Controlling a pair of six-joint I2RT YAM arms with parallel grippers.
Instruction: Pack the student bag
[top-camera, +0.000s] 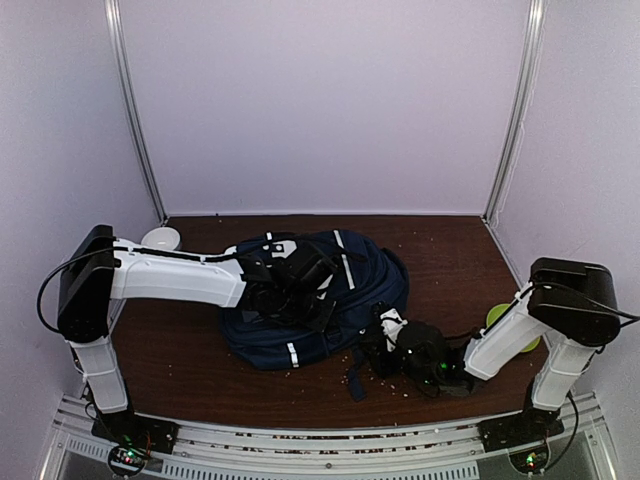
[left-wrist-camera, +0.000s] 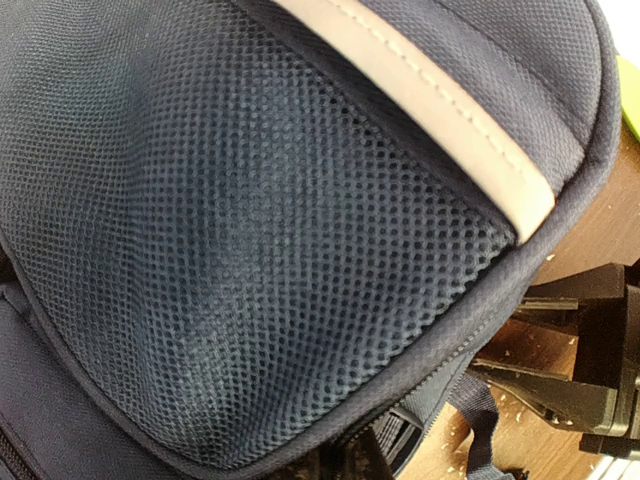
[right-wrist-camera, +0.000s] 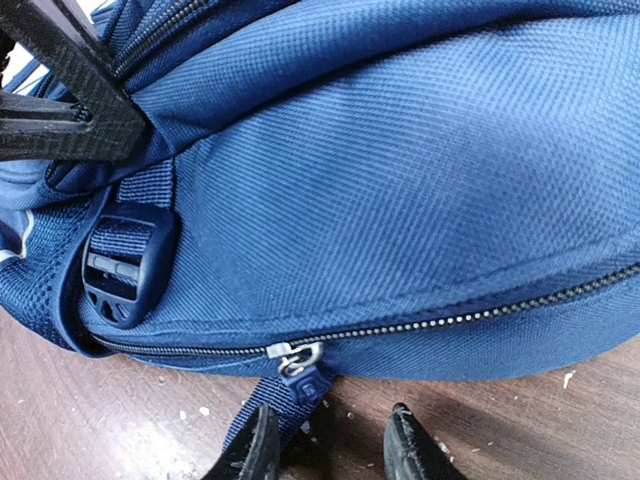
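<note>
A navy backpack (top-camera: 370, 270) lies on the table, with mesh pocket (left-wrist-camera: 240, 230), pale strip (left-wrist-camera: 430, 100), buckle (right-wrist-camera: 128, 262) and zipper pull (right-wrist-camera: 300, 370). My left gripper (top-camera: 320, 315) is on the bag, shut on part of it; its tips are barely visible at the bottom of the left wrist view. My right gripper is part open at the bag's lower right edge, its fingertips just short of the zipper pull, nothing visible between them. A loose strap (right-wrist-camera: 262, 405) hangs below the zip.
A white round item (top-camera: 160, 238) stands at back left. A green round item (top-camera: 505, 315) is at the right, partly behind my right arm. Crumbs dot the wooden table (top-camera: 180, 360); the back right is clear.
</note>
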